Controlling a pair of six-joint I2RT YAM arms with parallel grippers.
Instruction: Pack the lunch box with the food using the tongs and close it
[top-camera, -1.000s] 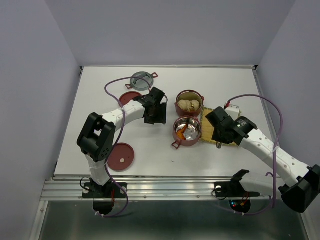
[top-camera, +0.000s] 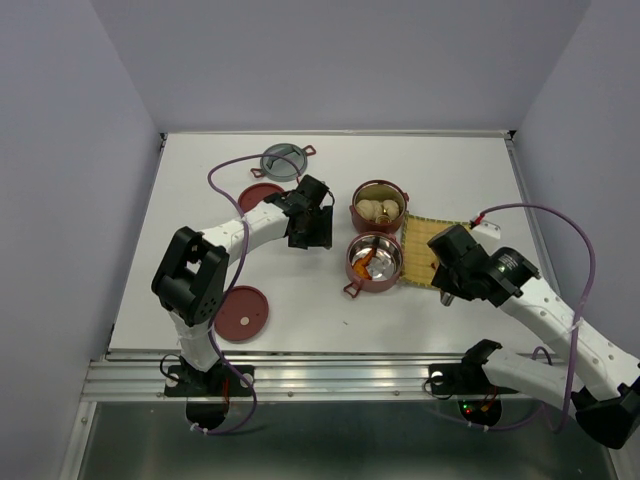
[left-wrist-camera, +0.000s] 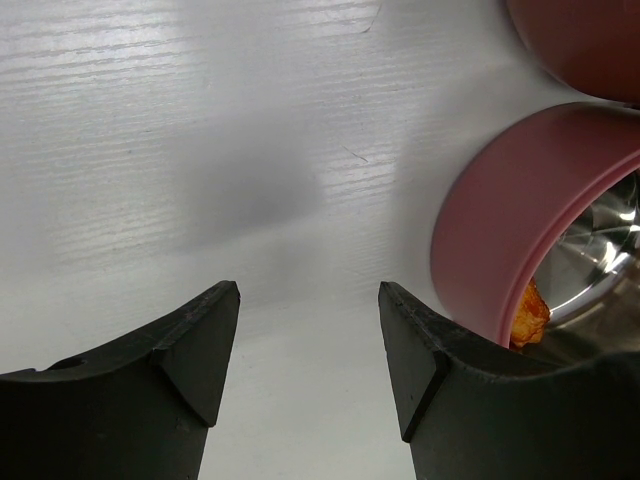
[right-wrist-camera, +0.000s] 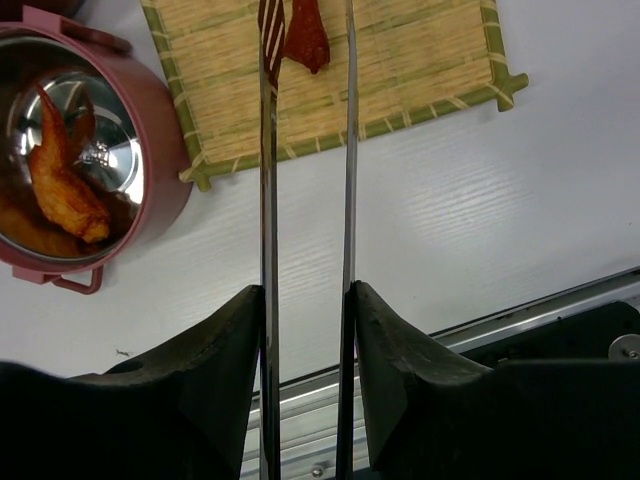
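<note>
My right gripper is shut on metal tongs (right-wrist-camera: 268, 190), which reach over the yellow bamboo mat (right-wrist-camera: 420, 70). A piece of fried chicken (right-wrist-camera: 306, 42) lies on the mat between the tong tips. The near pink pot (top-camera: 357, 281) holds fried wings (right-wrist-camera: 65, 190); the pot behind it (top-camera: 361, 220) holds pale round food (top-camera: 368, 208). My left gripper stands open left of the pots, nothing between its fingers.
Red lids (top-camera: 240, 310) lie at the near left and far left, beside a grey lid with handles (top-camera: 284, 166) at the back. The table is clear at the back right and near middle.
My right arm has moved right and slightly toward the near edge over the last second. The left arm looks nearly unchanged.
</note>
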